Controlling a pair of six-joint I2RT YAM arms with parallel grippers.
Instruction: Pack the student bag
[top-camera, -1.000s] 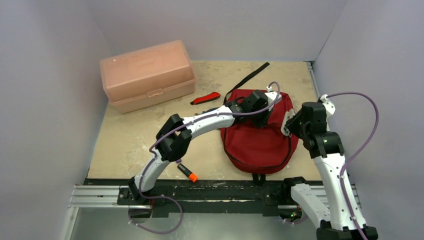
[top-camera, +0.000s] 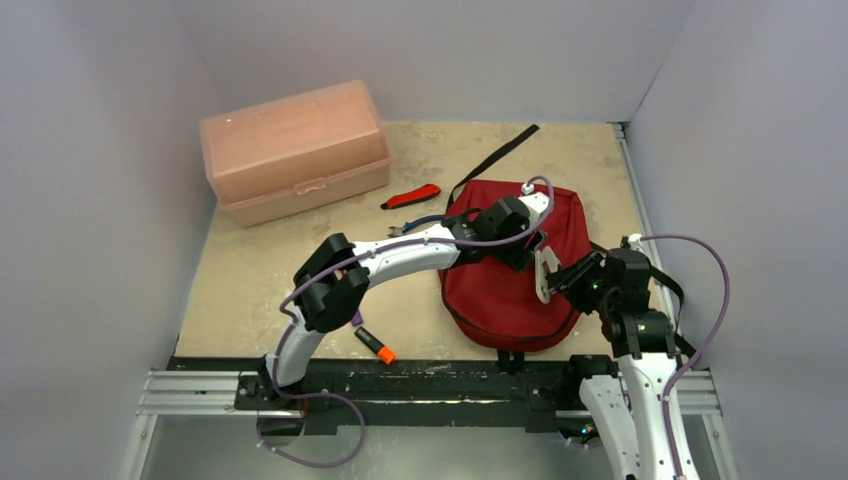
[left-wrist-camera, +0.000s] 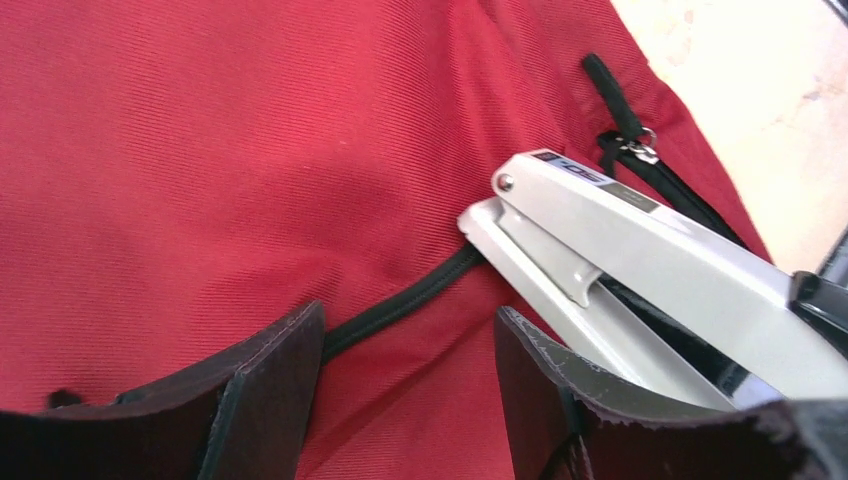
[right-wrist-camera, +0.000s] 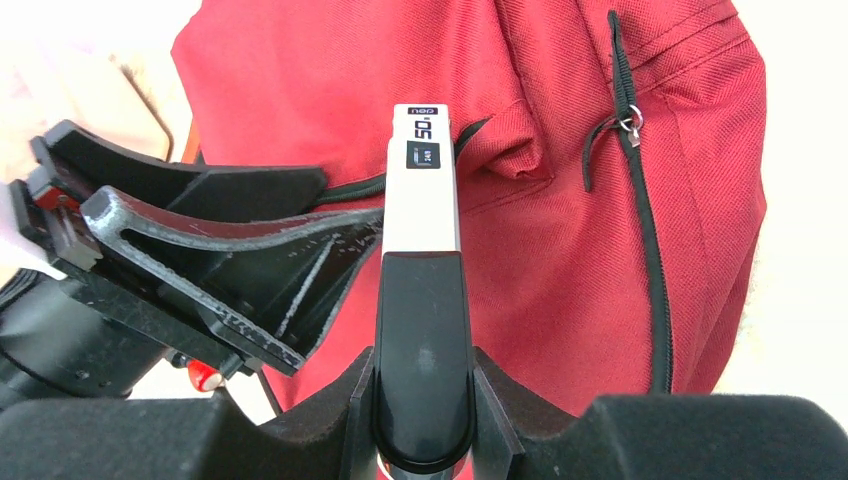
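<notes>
The red bag (top-camera: 500, 300) lies flat on the table, its front pocket zipper (left-wrist-camera: 405, 305) crossing the left wrist view. My right gripper is shut on a white-and-black stapler (right-wrist-camera: 424, 190), which points over the pocket. In the left wrist view the stapler's white end (left-wrist-camera: 530, 200) is at or just above the zipper line; contact cannot be told. My left gripper stands open over the same zipper, only red cloth and zipper showing between its fingers. From the right wrist view, its fingers (right-wrist-camera: 250, 240) reach in beside the stapler, close to the pocket edge.
A pink lidded box (top-camera: 295, 150) stands at the back left. On the table lie a red-and-black tool (top-camera: 411, 196), blue-handled pliers (top-camera: 415, 224) and a black-and-orange marker (top-camera: 375, 345). The left arm spans the middle; the table's front left part is clear.
The right gripper has carried the stapler leftward and toward the front, over the bag's middle. The left gripper has shifted slightly left, and the bag's right edge has moved a little left.
</notes>
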